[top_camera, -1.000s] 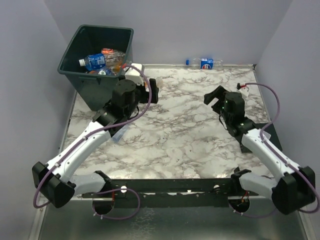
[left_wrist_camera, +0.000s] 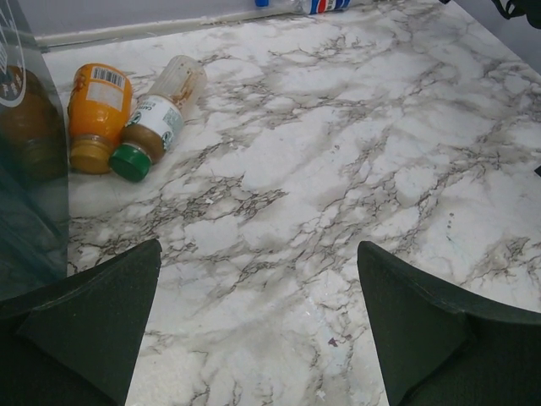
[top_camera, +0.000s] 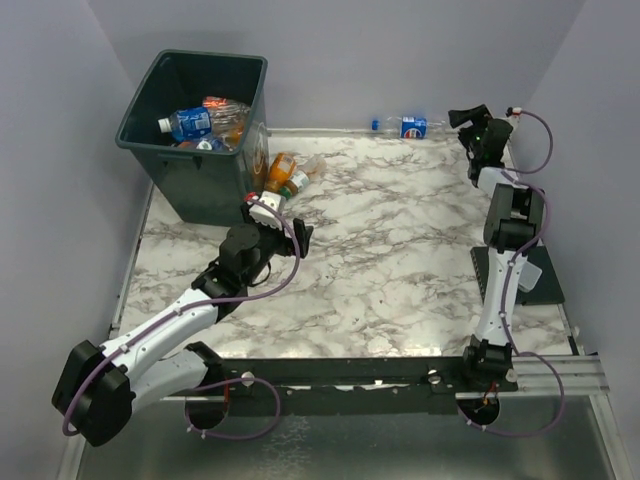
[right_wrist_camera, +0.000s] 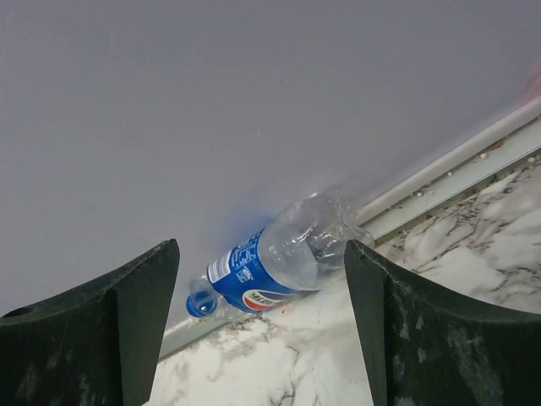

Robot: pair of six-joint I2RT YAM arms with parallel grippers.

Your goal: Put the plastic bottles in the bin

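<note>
A Pepsi bottle (top_camera: 413,127) with a blue cap lies along the back wall. My right gripper (top_camera: 462,118) is just to its right, part open with nothing between its fingers; in the right wrist view the bottle (right_wrist_camera: 279,262) lies beyond the fingertips. An orange bottle (left_wrist_camera: 101,110) and a green-capped bottle (left_wrist_camera: 152,127) lie beside the bin (top_camera: 180,180), which holds several bottles. My left gripper (top_camera: 285,225) stands open and empty near the bin's right side, above bare marble.
A dark flat board (top_camera: 540,285) with a white object on it lies at the right. The middle of the marble table (top_camera: 390,230) is clear. Walls bound the back and sides.
The right arm has reached toward the back right corner, beside the Pepsi bottle. My left gripper has moved down the view, uncovering the bottles beside the bin.
</note>
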